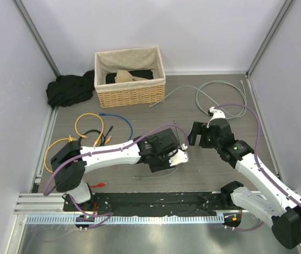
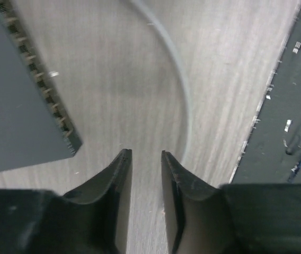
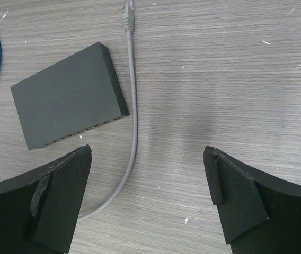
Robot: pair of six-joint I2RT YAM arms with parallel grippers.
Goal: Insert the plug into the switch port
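A dark switch box [image 3: 68,95] lies on the table, its row of ports along one long edge, seen in both wrist views. Beside it a grey cable [image 3: 133,95] runs in a curve, with a plug [image 3: 129,18] at its far end. My left gripper [image 1: 166,162] hovers low over the switch and cable; in its wrist view the fingertips sit close together with a narrow gap, apparently empty, over the cable's curve. My right gripper [image 1: 197,132] is open above the table to the right of the switch, nothing between its fingers.
A wicker basket [image 1: 132,95] stands at the back, with black cloth [image 1: 70,91] beside it. Yellow [image 1: 79,121], blue and black cables lie at the left. A coiled grey cable [image 1: 243,106] lies back right. Bare table lies at front right.
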